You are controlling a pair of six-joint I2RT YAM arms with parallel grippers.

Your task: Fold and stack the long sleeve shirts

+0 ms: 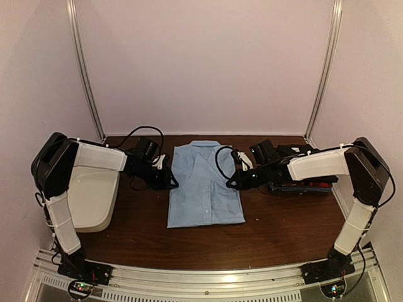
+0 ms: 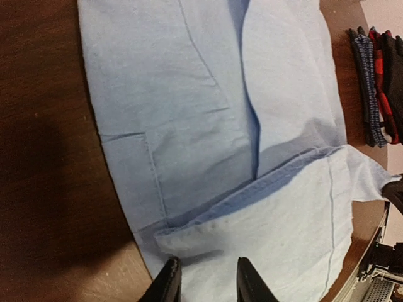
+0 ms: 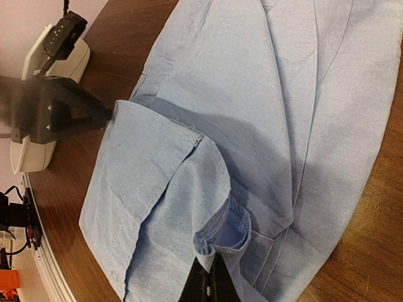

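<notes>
A light blue shirt [image 1: 204, 211] lies in the middle of the table, its sides and lower part folded in, collar toward the back. At its left edge is my left gripper [image 1: 174, 183], whose fingers [image 2: 165, 284] stand apart over the lower flap of the cloth. Opposite, at the right edge, my right gripper is shut on a gathered bit of the flap's edge, which is pulled up into a peak. In the left wrist view that lifted corner of the shirt [image 2: 365, 176] shows at the right.
Folded shirts [image 1: 303, 187], dark, red and checked, are stacked at the right, beneath the right arm. A white bin [image 1: 91, 211] stands on the left, partly under the left arm. The table in front of the blue shirt is bare.
</notes>
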